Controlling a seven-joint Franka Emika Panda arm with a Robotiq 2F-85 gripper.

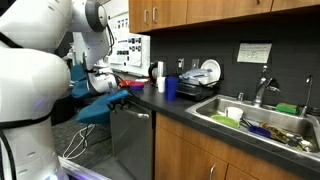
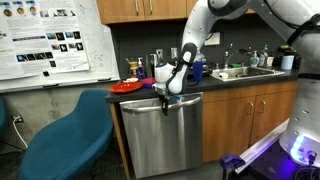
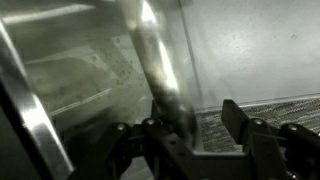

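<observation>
A stainless dishwasher is set under the counter. Its bar handle runs along the top of the front. My gripper hangs at that handle, pointing down. In the wrist view the shiny handle comes down from the top and passes behind the left one of my dark fingers. The gripper has its fingers apart, so it is open. Whether either finger touches the bar is hard to make out. In exterior view 1 the gripper appears small beside the dishwasher's top edge.
Above stands the dark counter, carrying a blue container, a red item and a sink with dishes. A blue chair stands left of the dishwasher. Cables lie on the floor.
</observation>
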